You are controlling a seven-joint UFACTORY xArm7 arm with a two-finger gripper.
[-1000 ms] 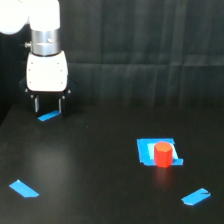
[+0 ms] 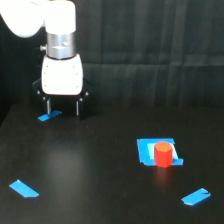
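Note:
My white gripper [image 2: 63,106] hangs at the back left, fingers pointing down. Its two dark fingers stand apart, with nothing visible between them. A small red cylinder [image 2: 163,154] sits far off to the gripper's right, nearer the camera. Beneath and behind the cylinder is a white patch [image 2: 151,149] bordered by blue tape [image 2: 142,153]. The two are well separated, with open black surface in between.
Blue tape strips lie on the dark table: one near the gripper [image 2: 49,116], one at the front left [image 2: 24,188], one at the front right [image 2: 196,197]. The table's middle is bare. A dark curtain [image 2: 150,60] covers the back.
The gripper has shifted right and slightly toward the camera. Its fingers look farther apart than before. The red cylinder and the tape have stayed in place.

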